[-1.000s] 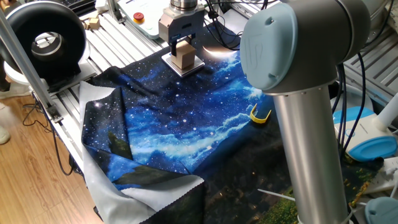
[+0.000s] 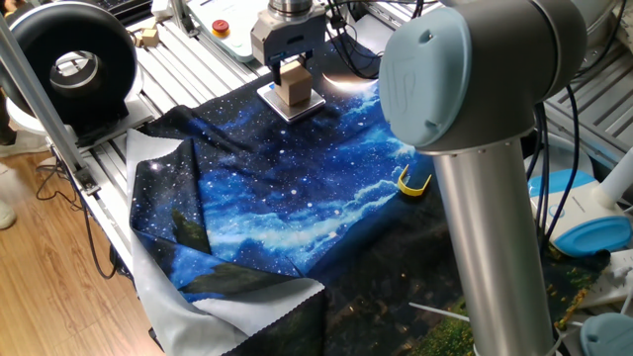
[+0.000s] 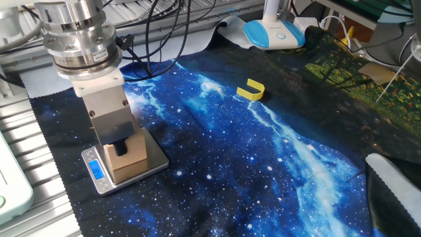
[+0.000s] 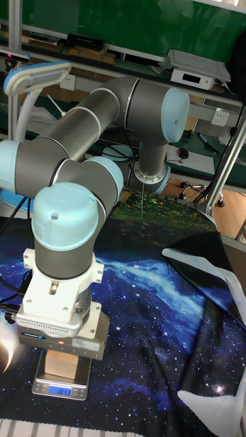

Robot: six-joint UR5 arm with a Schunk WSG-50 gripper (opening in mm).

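Note:
A light wooden block (image 2: 293,86) stands upright on a small silver scale (image 3: 155,158) with a lit blue display. My gripper (image 2: 292,71) points down over the block, its dark fingers at the block's upper part. In the second exterior view, one dark finger (image 3: 120,146) shows against the block's near upper side. The other finger is mostly hidden, so whether the fingers press on the block or stand apart from it cannot be made out. From the third exterior view, the gripper body covers the block's top, and the block (image 4: 62,365) rests on the scale.
A yellow U-shaped piece (image 3: 251,90) lies on the starry blue cloth (image 2: 287,188). The cloth is folded over at one corner, showing its white underside (image 2: 188,311). Black cables (image 3: 158,39) hang beside the gripper. Cloth between scale and yellow piece is clear.

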